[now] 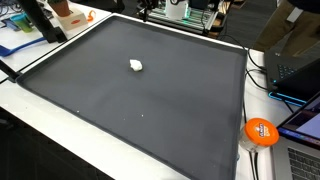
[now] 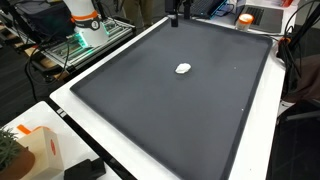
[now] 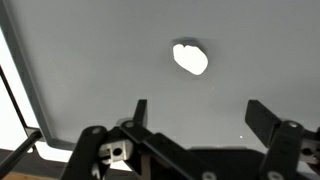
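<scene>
A small white lump [image 1: 136, 65], perhaps crumpled cloth or paper, lies alone on the dark grey board. Exterior view 2 has this white lump [image 2: 183, 69] nearer the board's far edge than its front. Seen from the wrist, the white lump [image 3: 190, 58] is beyond the fingertips, clear of both. My gripper is open, its two dark fingers wide apart with nothing between them. In exterior view 2 part of the gripper [image 2: 180, 17] shows at the far edge of the board; most of the arm is out of frame.
The grey board [image 1: 150, 115] is otherwise bare, with a white table margin around it. An orange-lidded round container [image 1: 261, 132] and a laptop [image 1: 300, 155] stand to the right in exterior view 1. A potted cactus [image 2: 12, 150] is at the near left in exterior view 2.
</scene>
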